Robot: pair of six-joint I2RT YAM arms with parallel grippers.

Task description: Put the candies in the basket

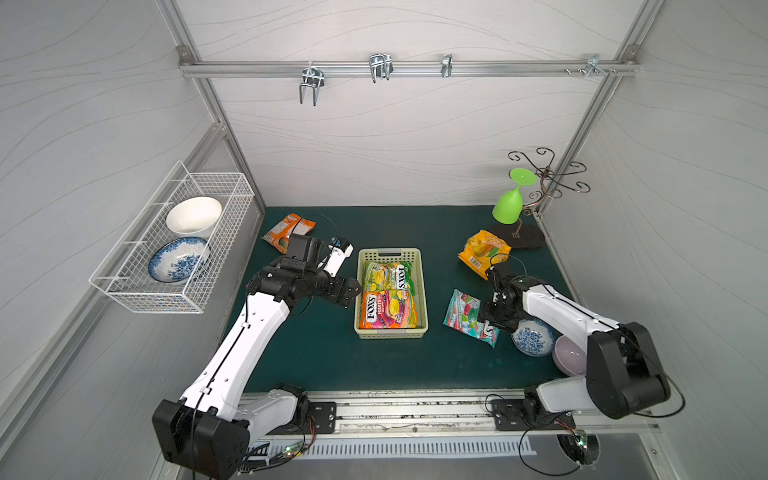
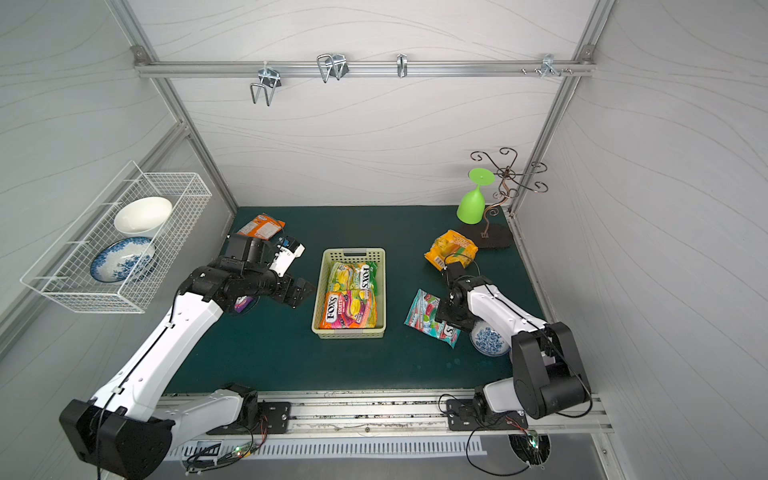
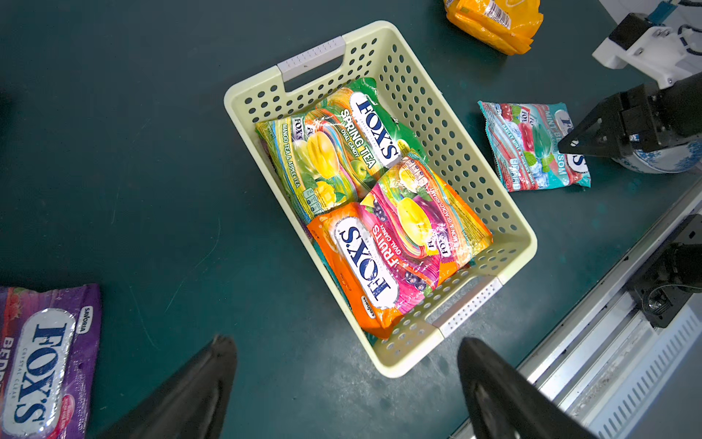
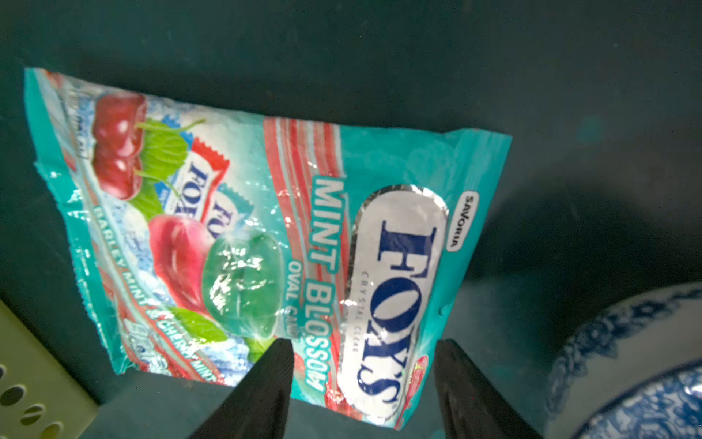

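Observation:
The cream basket stands mid-table, holding several candy bags, among them a Spring Tea bag and a Fruits bag. A teal Mint Blossom bag lies flat to the basket's right. Over that bag's printed end hovers my right gripper, part open, with the fingers on either side of the logo; contact cannot be judged. My left gripper is open and empty, above the table left of the basket. A purple candy bag lies at the left in the left wrist view.
An orange bag is at the back left, a yellow bag at the back right. Beside the right gripper are a blue-and-white bowl and a pink bowl. A stand holds a green goblet. The table in front of the basket is clear.

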